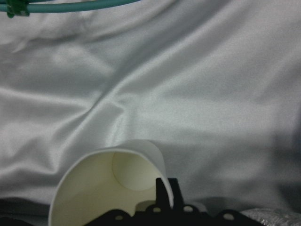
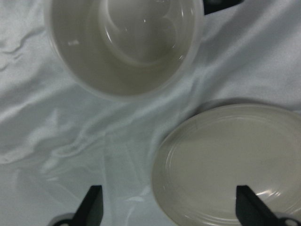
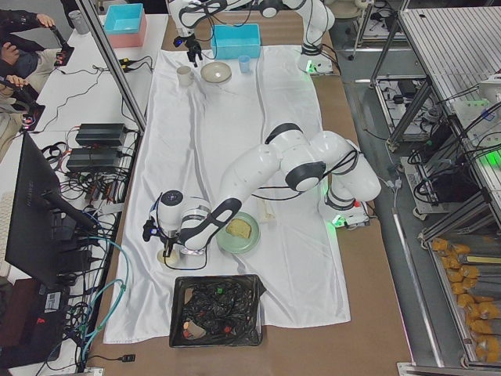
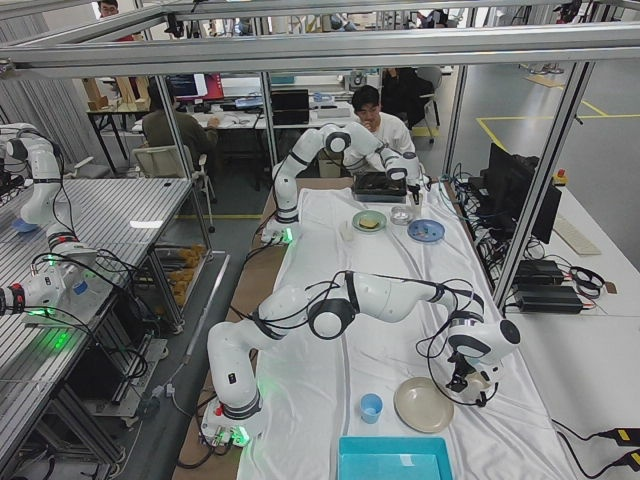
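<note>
In the left wrist view a white paper cup [image 1: 89, 193] lies tilted, mouth toward the camera, against dark fingers [image 1: 164, 195] of my left gripper [image 3: 159, 239]; whether they grip it is unclear. This gripper is low at the cloth's left, near the black bin. My right gripper [image 4: 470, 385] stands open at the far end of the camera left view, nothing between its fingers. In the right wrist view it is over cloth and a beige plate [image 2: 225, 160], with a white mug [image 2: 75, 61] beside the plate.
A green plate with food [image 3: 243, 244], a blue plate [image 4: 426, 230], foil [image 1: 277, 216] and the black bin [image 3: 254, 313] surround my left gripper. A blue cup [image 4: 371, 408] and blue tray [image 4: 394, 460] are near my right arm. Mid-cloth is clear.
</note>
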